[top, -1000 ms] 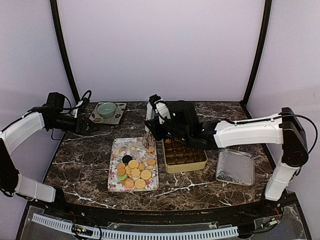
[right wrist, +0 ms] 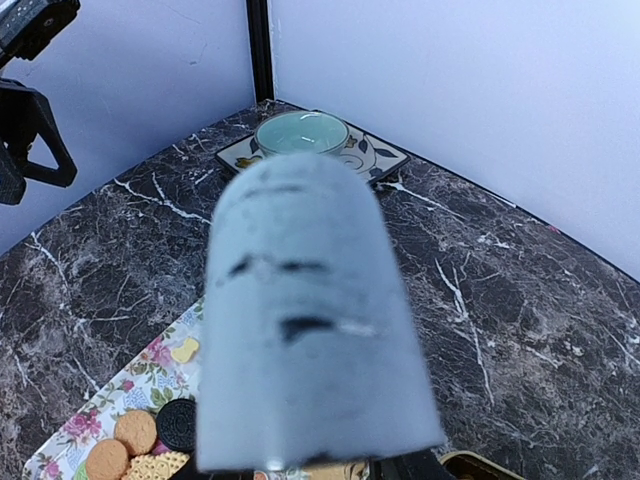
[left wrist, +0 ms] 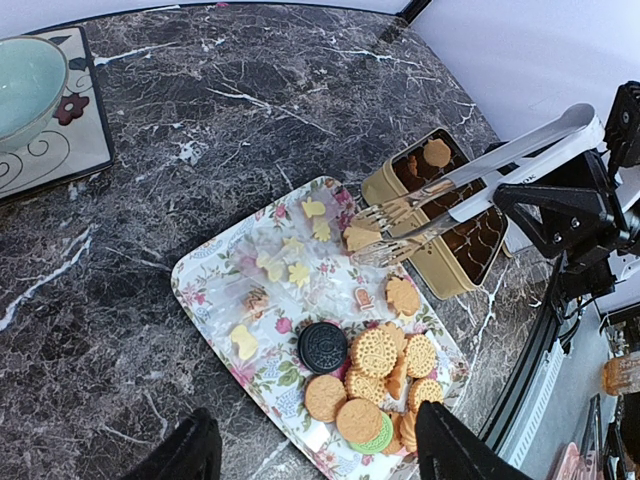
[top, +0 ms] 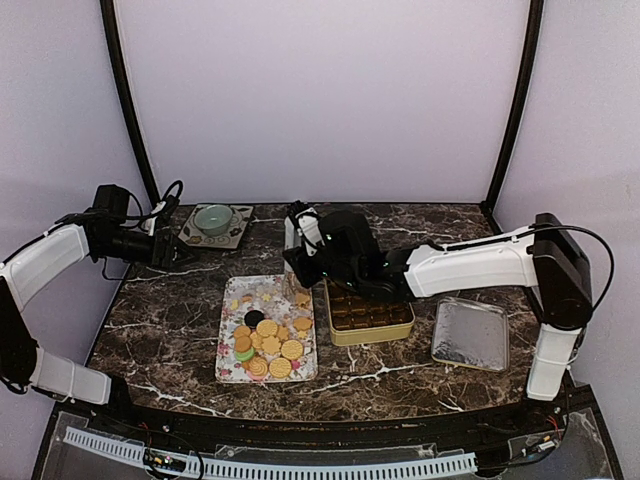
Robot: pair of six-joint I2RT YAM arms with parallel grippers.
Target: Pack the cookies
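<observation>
My right gripper [top: 305, 245] is shut on a pair of pale tongs [left wrist: 520, 160] with forked tips. In the left wrist view the tips are at the tray's far right corner, with a small cookie [left wrist: 361, 236] between or beneath them; contact is unclear. Several other cookies [left wrist: 375, 352] lie on the floral tray [top: 232, 320]. The tan tin [left wrist: 440, 272] beside it has brown compartments, one showing a cookie [left wrist: 437, 152]. My left gripper is open and empty, out at the left of the table. The tongs block much of the right wrist view.
A pale green bowl [top: 213, 219] sits on a square patterned plate [top: 238, 238] at the back left. To the tin's right lies a silver lid [top: 471, 333]. Dark marble [top: 165, 330] is clear left of the tray. The right forearm [top: 460, 270] passes above the tin.
My right arm has shifted left and slightly down, bringing the tongs' tips lower over the tray's right side. The left arm stays in place.
</observation>
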